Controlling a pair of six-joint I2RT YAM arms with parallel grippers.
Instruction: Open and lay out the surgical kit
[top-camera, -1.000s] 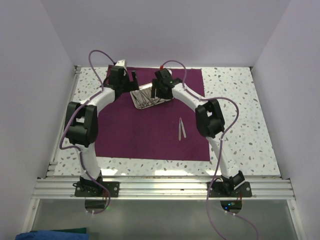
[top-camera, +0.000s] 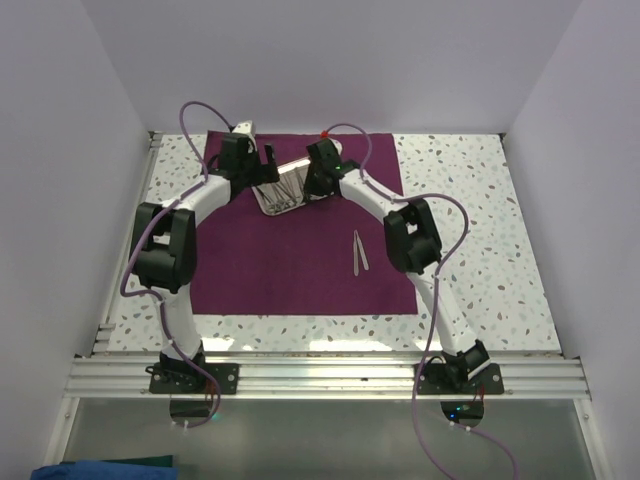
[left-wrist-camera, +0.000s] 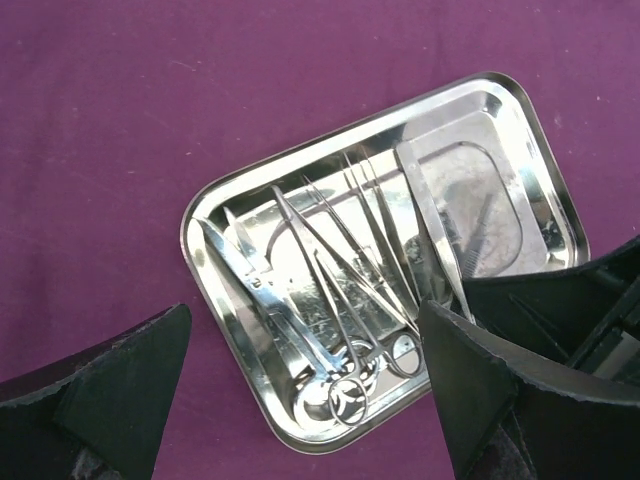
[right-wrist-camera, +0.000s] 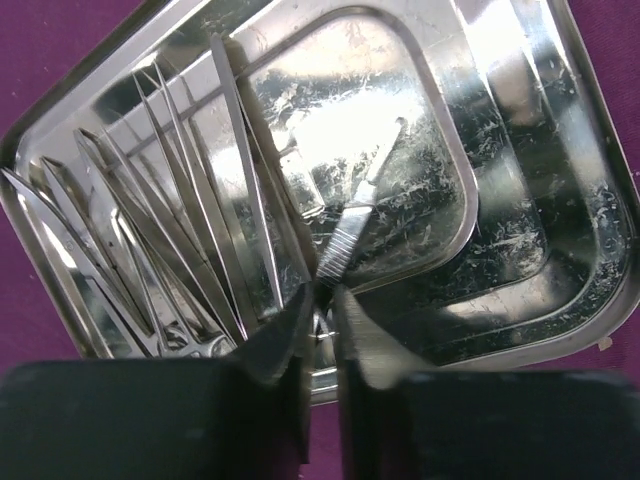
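A steel tray (left-wrist-camera: 215, 319) on the purple cloth (top-camera: 270, 270) holds scissors and clamps (left-wrist-camera: 345, 390), several tweezers (right-wrist-camera: 190, 180) and, in its emptier part, a scalpel handle (right-wrist-camera: 350, 225) with a ridged grip. My left gripper stands open above the tray's left end, nothing between its fingers. My right gripper is down at the tray's near rim, its fingertips close together over the lower end of the scalpel handle; whether they grip it is unclear.
Something slim and V-shaped lies on the cloth, right of centre. The cloth's front and middle are clear. The speckled table (top-camera: 480, 250) is bare on the right.
My right gripper has shifted slightly and its fingers appear closer together. The tray and cloth have moved slightly left. The left arm is almost unchanged.
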